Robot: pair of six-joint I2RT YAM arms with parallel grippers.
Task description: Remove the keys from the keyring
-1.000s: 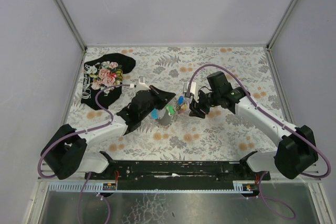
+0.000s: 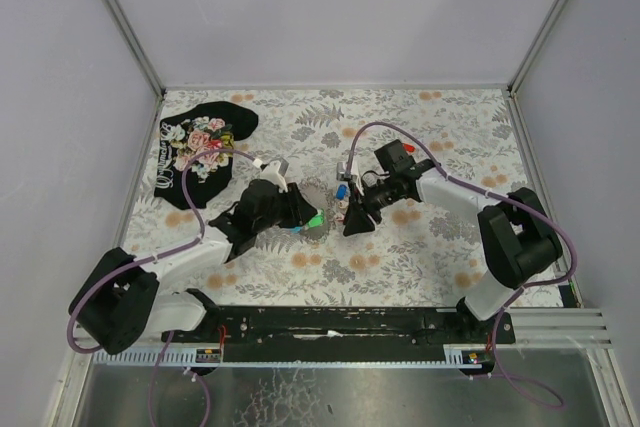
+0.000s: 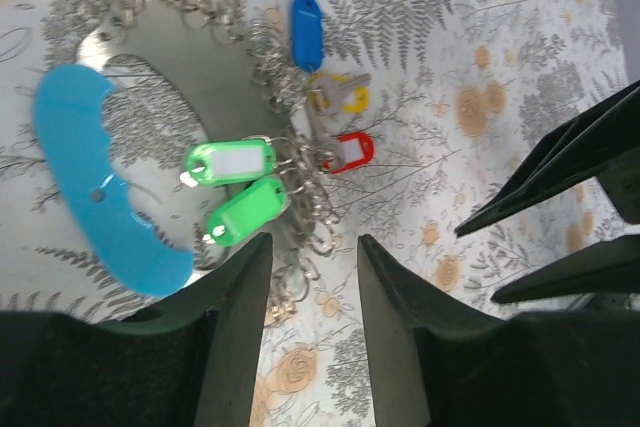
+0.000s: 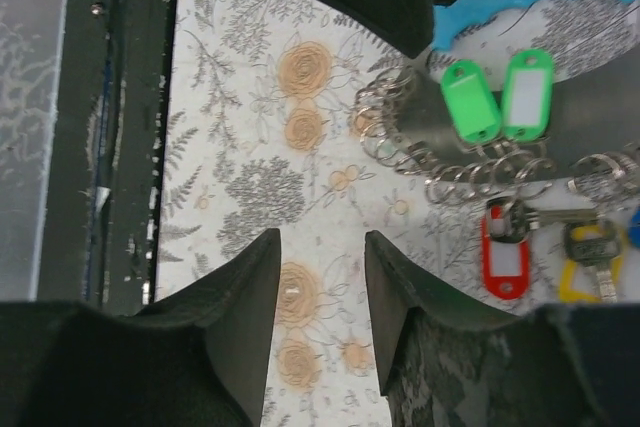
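In the left wrist view a tangle of metal keyrings (image 3: 275, 67) lies on a grey plate, with green tags (image 3: 245, 210), a red tag (image 3: 355, 150), a yellow tag and a blue tag (image 3: 306, 32). In the right wrist view keys (image 4: 597, 252) lie on the red and yellow tags. My left gripper hangs over the table by the green tags, fingers parted and empty. My right gripper hovers left of the red tag in its own view, its fingers apart with nothing between them.
A black floral cloth (image 2: 200, 147) lies at the back left. A blue curved piece (image 3: 140, 247) is beside the tags. The table's back and right are mostly bare. The two arms are close together.
My left gripper has drawn back a little to the left. My right gripper has moved slightly toward the front and left, exposing the red piece at back right.
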